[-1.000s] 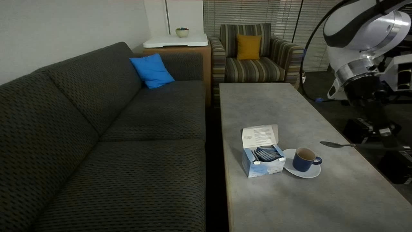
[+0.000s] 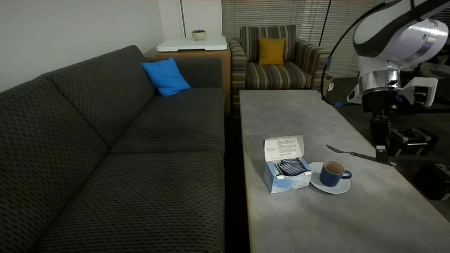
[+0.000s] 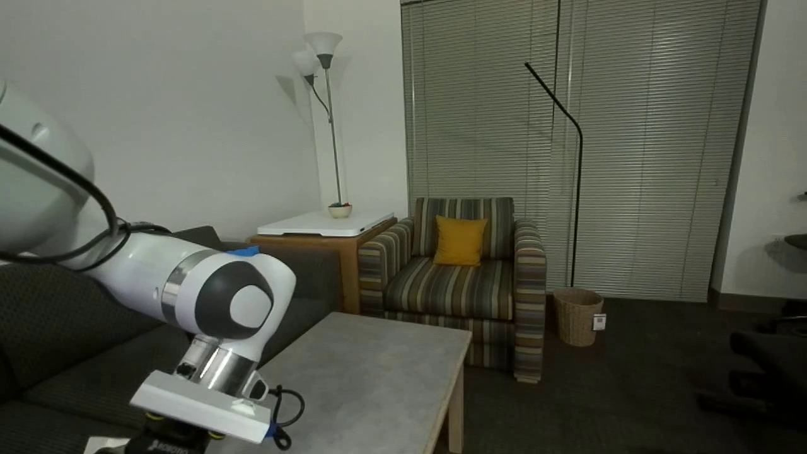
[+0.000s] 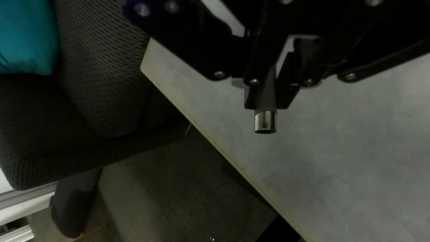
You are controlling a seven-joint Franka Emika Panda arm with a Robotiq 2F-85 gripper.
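Near the right edge of the table in exterior view 1, my gripper (image 2: 382, 156) is shut on the dark handle of a long spoon (image 2: 359, 155). Its narrow bowl points left, seen nearly edge-on, over the tabletop. In the wrist view, the metal-capped handle end (image 4: 265, 121) sticks out between the gripper's fingers (image 4: 250, 98); the bowl is hidden there. A blue cup (image 2: 330, 177) stands upright on a white saucer (image 2: 340, 188), to the left of the spoon and nearer the camera.
Touching or close beside the saucer is an open light-blue box (image 2: 290, 183) of packets, its lid raised. The grey table (image 2: 282, 114) is clear at its far and near ends. A dark sofa (image 2: 164, 177) runs along the left.
My gripper has moved left with the spoon, and the wrist has turned more upright. The spoon has shifted left and now slants differently. The cup, saucer and box have not moved.
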